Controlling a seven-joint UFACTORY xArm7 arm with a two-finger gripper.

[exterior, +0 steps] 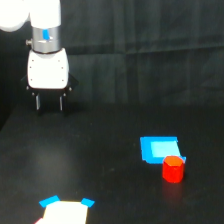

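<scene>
At the upper left my gripper hangs over the dark table, open, its two thin fingers apart with nothing between them. A red cylinder stands upright at the right, well away from the gripper. Just behind it is a blue square with a pale blue inner patch. The cylinder overlaps the square's near corner in this view; whether its base touches the square I cannot tell.
A pale sheet with blue corner pieces is cut off by the bottom edge at the left. The dark table is clear through the middle. A black curtain hangs behind.
</scene>
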